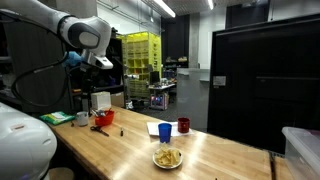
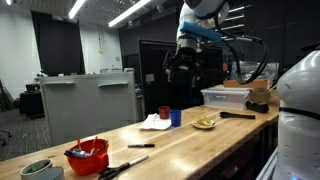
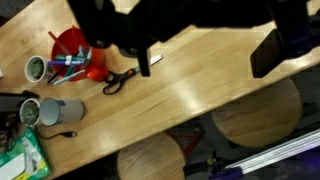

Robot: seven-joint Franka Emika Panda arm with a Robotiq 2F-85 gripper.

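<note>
My gripper is high above the table, its two dark fingers wide apart in the wrist view. Only bare wood shows between them, so it stands open and empty. Exterior view 2 has the gripper (image 2: 178, 72) well clear of everything on the table. A red bowl (image 2: 88, 160) with several tools in it sits near the table's end, and dark-handled scissors (image 3: 121, 80) lie beside it. Further along are a blue cup (image 1: 165, 132), a dark red mug (image 1: 183, 125) and a white plate of yellowish food (image 1: 167, 158).
A small dark marker-like item (image 2: 141, 145) lies alone on the wood. White paper (image 2: 154, 122) is under or near the cups. By the bowl, a metal mug (image 3: 62, 111) stands close to the edge. Two round stools (image 3: 151, 158) are below the table. Much of the tabletop is bare.
</note>
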